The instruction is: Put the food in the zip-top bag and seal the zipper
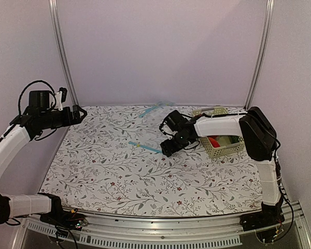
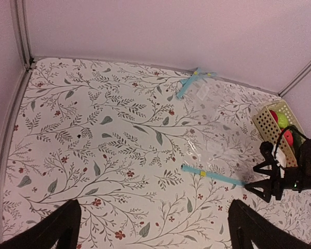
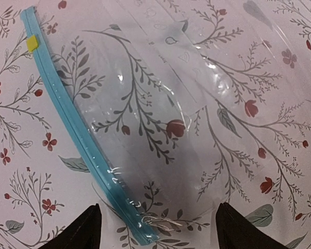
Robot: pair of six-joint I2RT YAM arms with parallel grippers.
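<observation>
A clear zip bag with a blue zipper strip and yellow slider lies flat on the floral mat. My right gripper is low over the zipper's right end, its fingers parted on either side of that end in the right wrist view, nothing visibly held. A second blue-zippered bag lies farther back. The food, red and green pieces, sits in a perforated basket at the right, partly behind the right arm. My left gripper hangs open at the left above the mat, holding nothing.
The mat is clear at the left and front. Walls bound the back and sides, and a metal rail runs along the front edge.
</observation>
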